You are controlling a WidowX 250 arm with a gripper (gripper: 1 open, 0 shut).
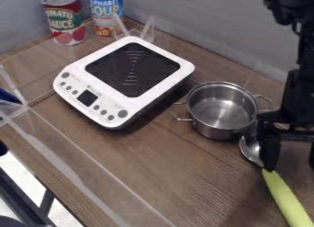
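My black gripper (287, 144) is at the right edge, low over a spoon (249, 150) with a long pale yellow-green handle (287, 198) that runs toward the bottom right. The gripper is beside the steel pot (221, 111), to its right. Its fingers are dark and partly cut off by the frame, so I cannot tell whether they are open or shut.
A white induction cooker (124, 80) stands left of the pot. A tomato sauce can (65, 19) and an alphabet soup can (106, 10) are at the back left against the wall. The wooden counter (147, 166) is clear at front centre.
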